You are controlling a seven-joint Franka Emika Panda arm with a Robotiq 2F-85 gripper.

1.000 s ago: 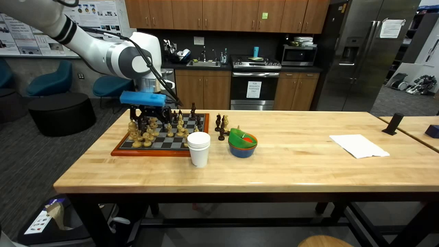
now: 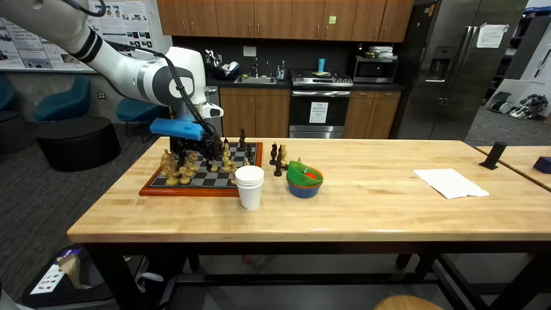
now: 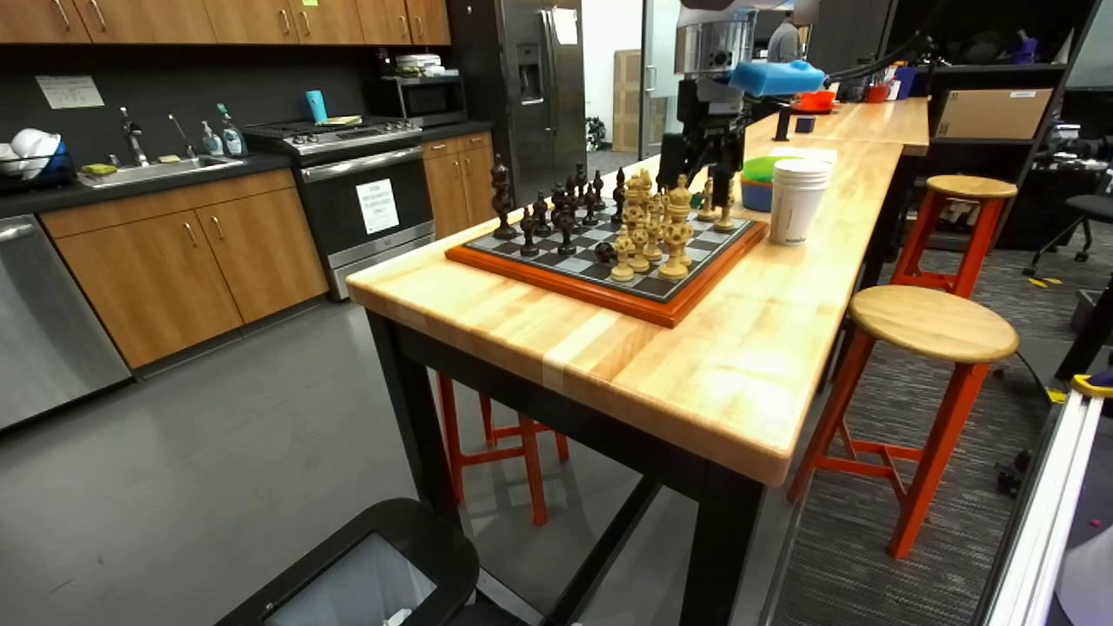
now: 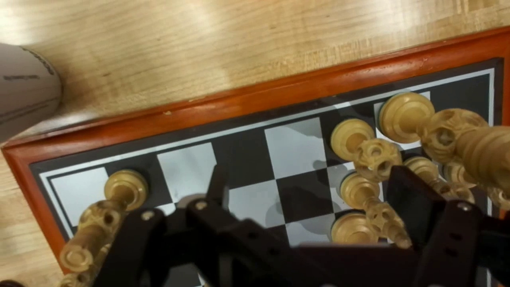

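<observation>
Low over the chessboard (image 2: pixel 217 192), my gripper stands open, its two dark fingers well apart. In the wrist view, light pieces such as a pawn (image 4: pixel 365 191) stand close to the right finger (image 4: pixel 413 201). Another light piece (image 4: pixel 125 189) is on the left side, near the board's corner. Whether any piece lies lower between the fingers is hidden by the gripper's body. Dark pieces (image 3: pixel 503 198) stand along the board's far side, and one dark piece (image 3: pixel 605 251) appears to lie on the squares.
A stack of white cups (image 2: pixel 250 187) stands at the board's front right corner. Beside it are a green bowl (image 2: pixel 298 175) in a blue bowl (image 2: pixel 303 191) and several off-board pieces (image 2: pixel 277 164). The table's right half is mostly clear, apart from a white sheet (image 2: pixel 450 183).
My gripper has tilted and shifted slightly to the right over the board, with its fingers lower among the light pieces. The pieces and cups appear unmoved.
</observation>
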